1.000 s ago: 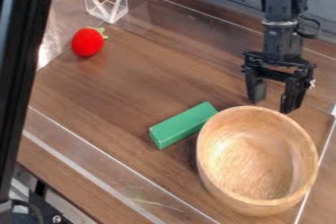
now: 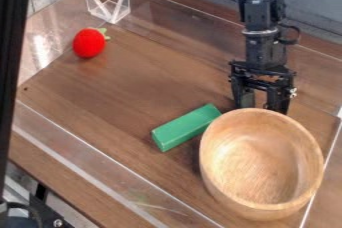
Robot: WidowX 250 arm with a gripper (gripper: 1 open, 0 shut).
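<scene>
The black gripper [image 2: 261, 96] hangs just behind the wooden bowl [image 2: 262, 172], its fingers open and low near the board. A green block [image 2: 186, 127] lies left of the bowl. A red tomato [image 2: 90, 43] with a small green stem sits at the upper left of the board. I see nothing held between the fingers.
A clear plastic stand [image 2: 108, 4] is at the back left. The wooden board [image 2: 147, 82] is mostly free in its middle. Clear strips run along its edges, and a dark vertical frame fills the left side of the view.
The arm and open gripper have moved left along the back of the bowl. The bowl, block and tomato are where they were.
</scene>
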